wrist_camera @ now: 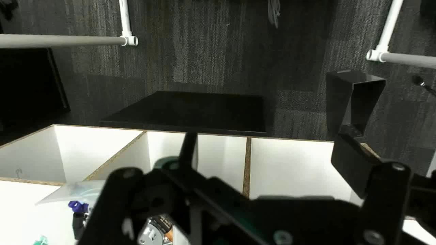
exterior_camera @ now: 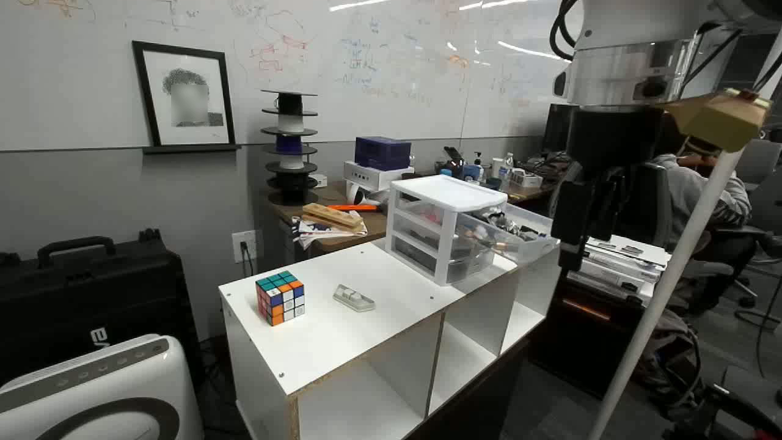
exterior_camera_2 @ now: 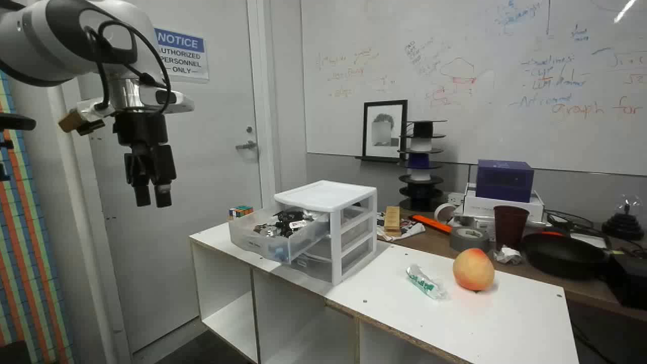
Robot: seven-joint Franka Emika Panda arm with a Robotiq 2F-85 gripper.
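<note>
My gripper [exterior_camera_2: 152, 200] hangs in the air in front of the white shelf unit, fingers pointing down. In the wrist view the fingers of the gripper stand wide apart with nothing between them. A white-framed drawer unit [exterior_camera: 443, 189] sits on the shelf, its clear top drawer [exterior_camera_2: 261, 245] pulled out and full of small parts. On one side of it lie a Rubik's cube [exterior_camera: 280, 298] and a small clear-and-pale item [exterior_camera: 354, 297]. On the other side are a peach-like fruit [exterior_camera_2: 473, 269] and a crumpled clear packet with green print [exterior_camera_2: 425, 282].
The shelf top [exterior_camera_2: 485, 327] has bare room around the fruit and packet. A brown desk behind holds a black pan [exterior_camera_2: 564, 255], a dark cup [exterior_camera_2: 510, 225], tape and boxes. A pale pole [exterior_camera: 660, 293] stands near the arm.
</note>
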